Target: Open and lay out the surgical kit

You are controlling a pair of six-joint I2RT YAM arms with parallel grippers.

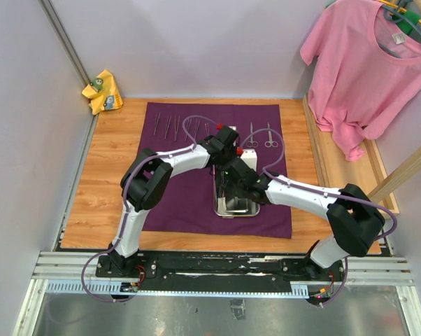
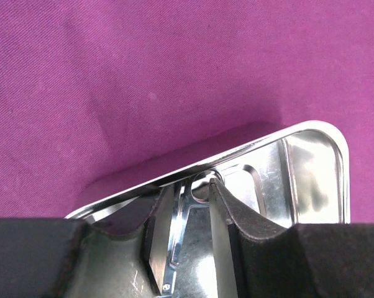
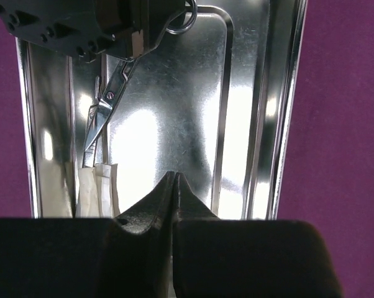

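Observation:
Metal scissors point(image 3: 110, 95) lie slanted along the left side of the steel tray point(image 3: 289, 105). In the left wrist view, their ring end rises by the tray point(image 2: 327, 126) wall, and the shank passes between the fingers of my left gripper, which stand apart. My right gripper is shut with nothing between its tips, over the tray floor to the right of the scissors and clear of them. Pale wrapped pieces point(image 3: 96, 191) lie at the scissors' blade end. From the top, both arms cover much of the tray.
Several slim instruments point(image 1: 167, 126) are lined up at the back left of the purple cloth point(image 1: 179, 213). Two ring-handled tools point(image 1: 270, 136) lie at the back right. A white box point(image 1: 250, 158) is partly hidden near the right arm. The cloth's front left is bare.

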